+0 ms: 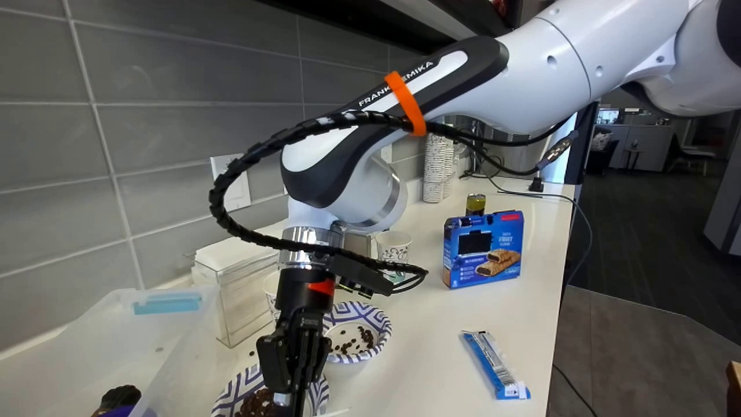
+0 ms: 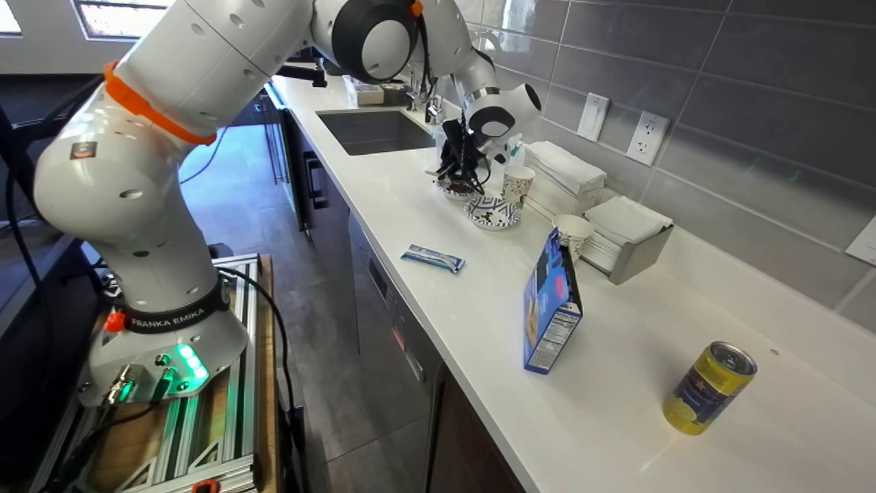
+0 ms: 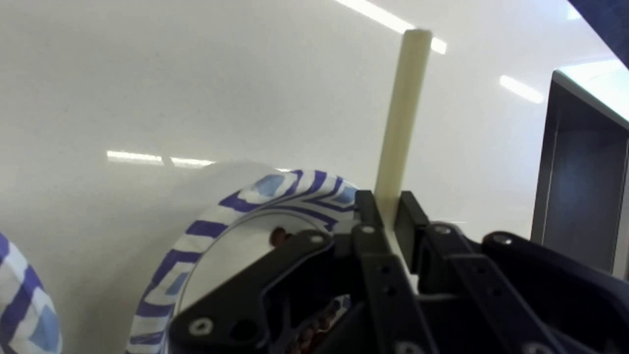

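Note:
In the wrist view my gripper is shut on a pale, flat stick-like handle [image 3: 404, 112], which points up and away from the fingers. What the handle's other end carries is hidden by the gripper. Beneath the fingers lies a blue-and-white patterned bowl [image 3: 171, 277] with brown beans [image 3: 280, 237] in it, partly covered by the fingers. A second patterned bowl [image 1: 358, 323], with scattered dark beans inside, sits right beside it. From exterior view 1 my gripper [image 1: 295, 396] appears low over the nearer bowl [image 1: 233, 389].
A clear plastic bin [image 1: 167, 326] stands left of the bowls, against the wall side. Paper cups [image 1: 393, 247], a napkin holder [image 1: 243, 292] and a blue box [image 1: 484, 250] stand farther along. A wrapped bar [image 1: 494, 365] lies on open counter. The sink [image 2: 374, 131] is beyond the bowls.

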